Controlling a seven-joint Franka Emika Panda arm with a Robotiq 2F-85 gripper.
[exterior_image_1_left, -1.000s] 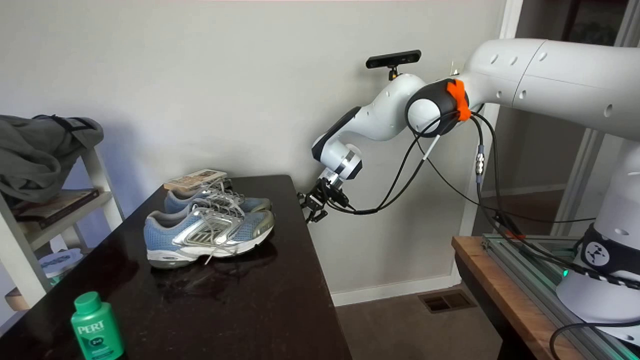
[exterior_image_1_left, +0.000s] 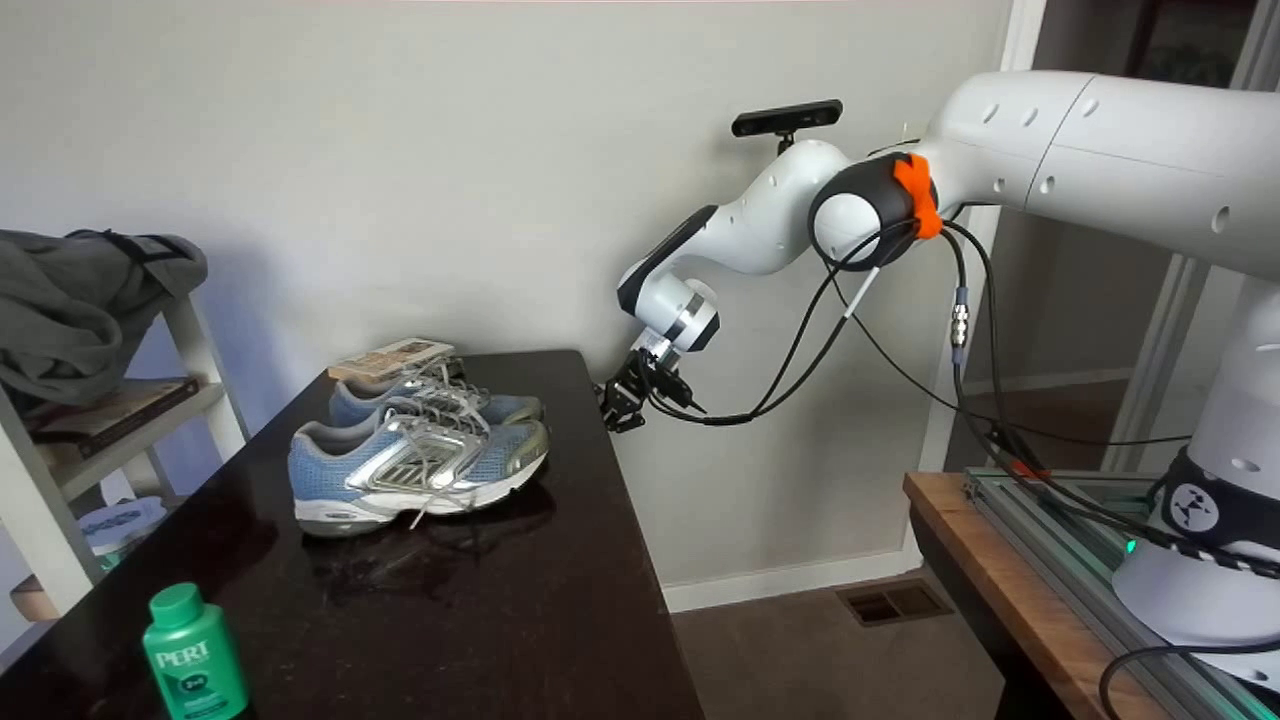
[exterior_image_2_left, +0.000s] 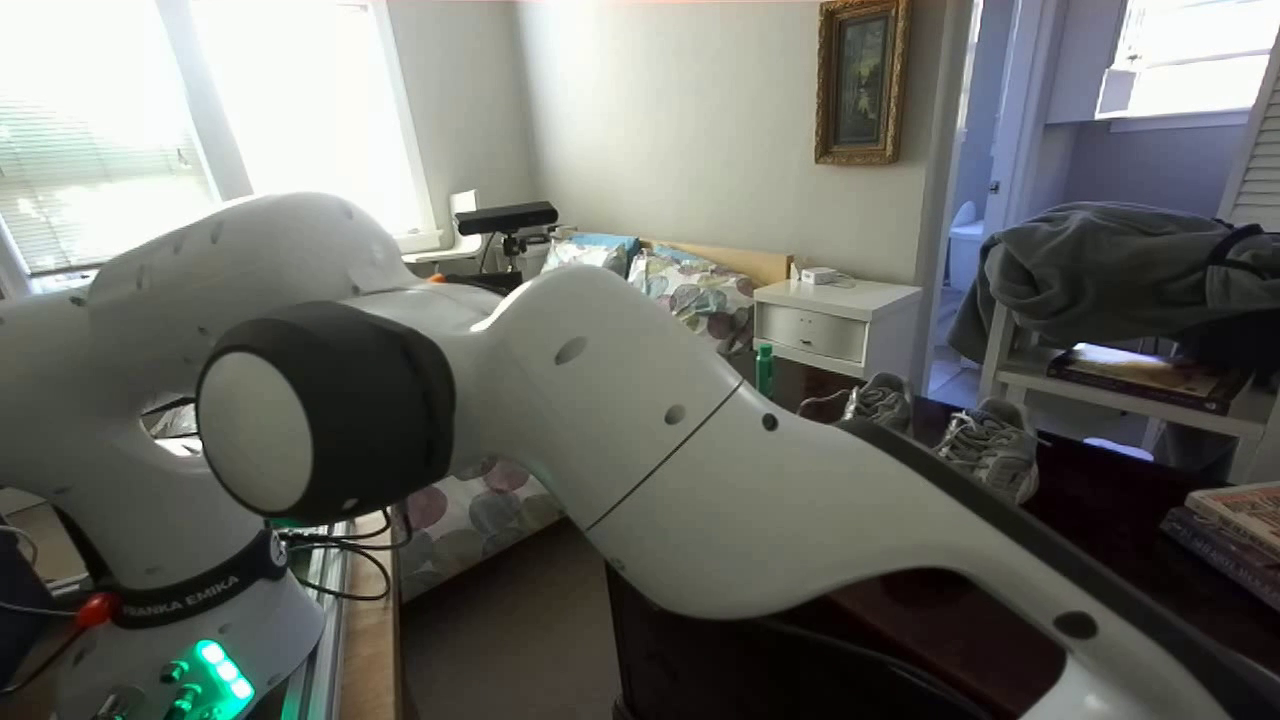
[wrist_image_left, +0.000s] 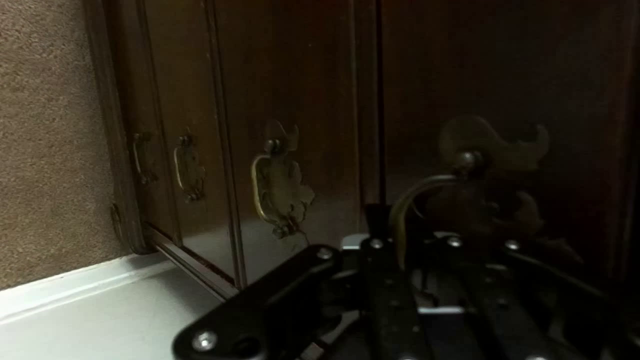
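Observation:
In the wrist view a dark wooden drawer front (wrist_image_left: 492, 66) fills the right side, with a curved brass handle (wrist_image_left: 426, 187) on it. My black gripper is shut on this handle's bail, which runs down between its fingers. The lower end of the handle is hidden by the gripper. Exterior view 1 shows the gripper (exterior_image_1_left: 624, 402) beside the right edge of the dark dresser (exterior_image_1_left: 576, 600), near its far end; the handle cannot be seen from there. In exterior view 2 the gripper is out of sight.
More brass handles, such as this one (wrist_image_left: 273, 186), sit on the neighbouring drawers. On the dresser top stand blue-grey sneakers (exterior_image_1_left: 420, 468), a green bottle (exterior_image_1_left: 196, 660) and a book (exterior_image_1_left: 390, 358). The wall (exterior_image_1_left: 792, 480) is close behind the gripper.
The gripper's fingers have come together. The arm's wrist has shifted slightly left and up in exterior view 1. The shoes and bottle have stayed put.

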